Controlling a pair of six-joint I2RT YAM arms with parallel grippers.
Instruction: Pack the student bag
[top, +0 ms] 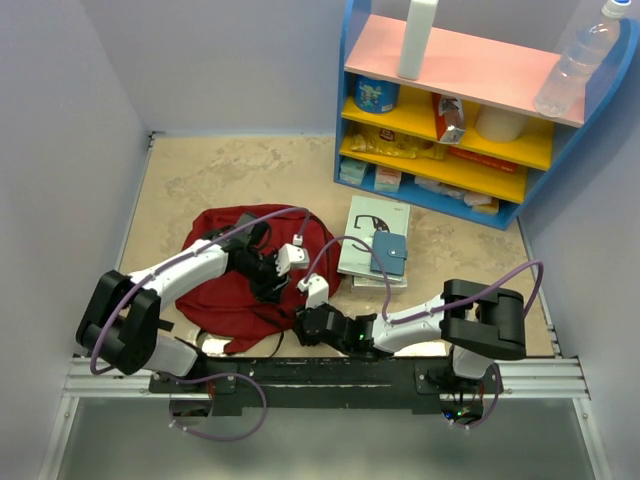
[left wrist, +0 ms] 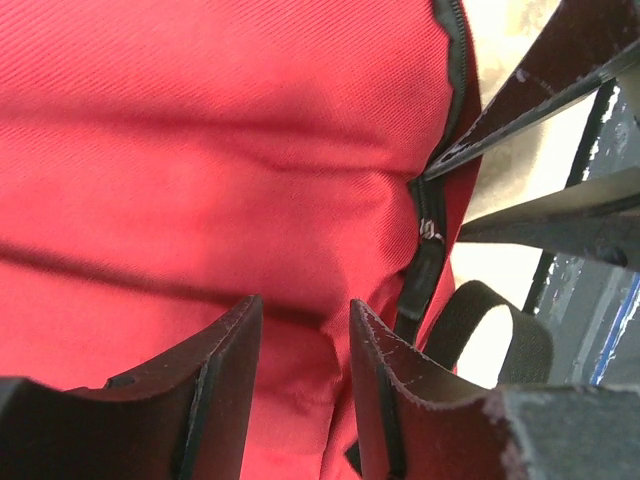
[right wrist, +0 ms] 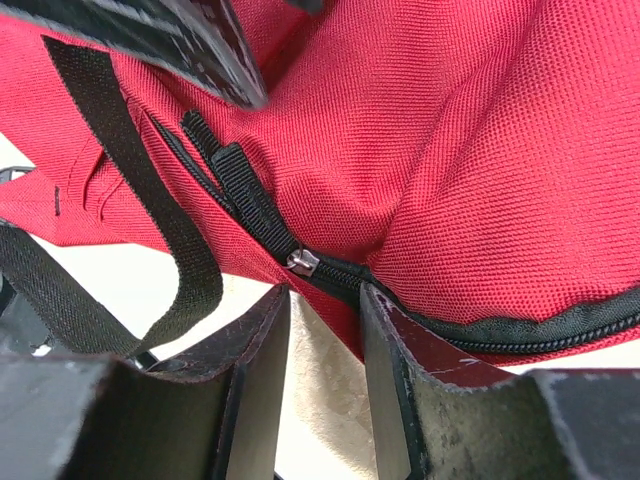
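Observation:
The red bag (top: 210,305) lies crumpled on the table under both arms. My left gripper is part open above the red fabric, near a black zipper (left wrist: 425,270) and strap; the right gripper's fingers show at the upper right of that view. My right gripper is at the bag's lower edge by a zipper pull (right wrist: 302,262), its fingertips apart with red fabric edge behind or between them; whether they hold it I cannot tell.
Books (top: 365,220) and a blue notebook (top: 390,255) lie right of the bag. The shelf unit (top: 460,50) with supplies stands at the back right. Table is clear at the upper left.

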